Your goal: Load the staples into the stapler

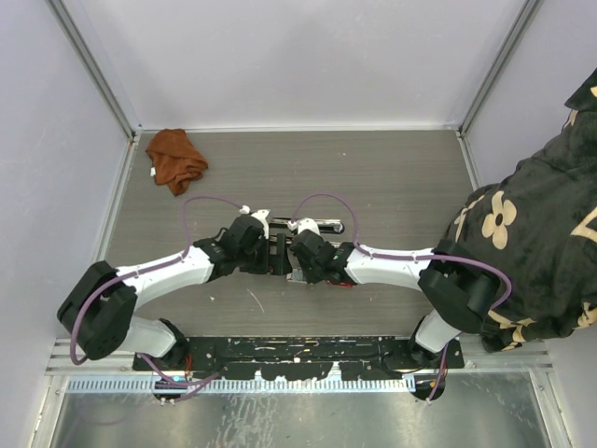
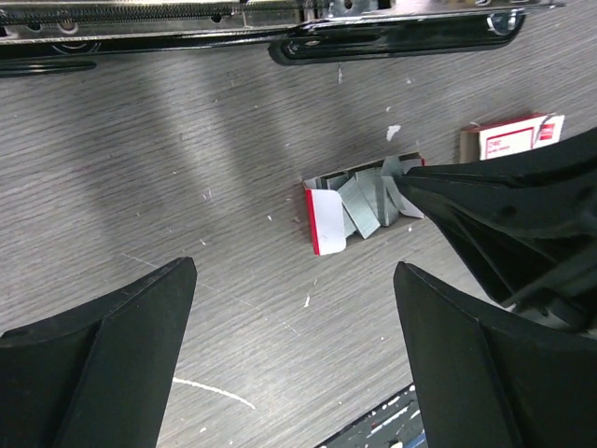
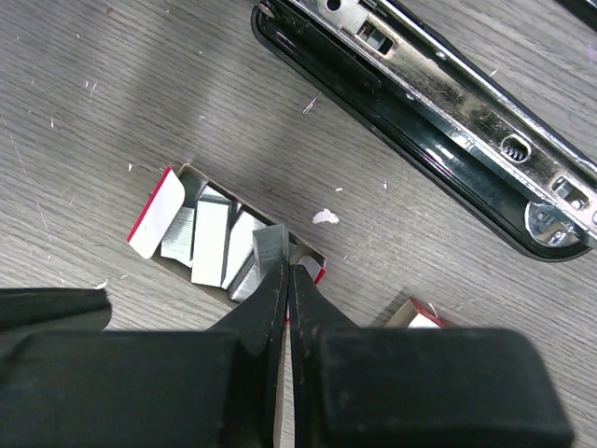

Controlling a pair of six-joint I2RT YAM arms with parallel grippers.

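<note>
An open staple box [image 3: 159, 219] with red-edged flaps lies on the table, filled with several grey staple strips [image 3: 211, 238]. My right gripper is shut at its right end, with one strip [image 3: 271, 245] pinched at the fingertips, still over the box. My left gripper stands open beside the box, nothing between its fingers; the box [image 2: 326, 221] shows beyond its tips. The black and chrome stapler [image 3: 448, 121] lies beyond the box, its long metal channel exposed; both arms partly cover it [image 1: 326, 226] in the top view.
A second red-and-white box [image 2: 511, 140] lies to the right, near the right gripper. A brown cloth [image 1: 175, 161] rests at the back left. The two grippers are close together; the table behind the stapler is clear.
</note>
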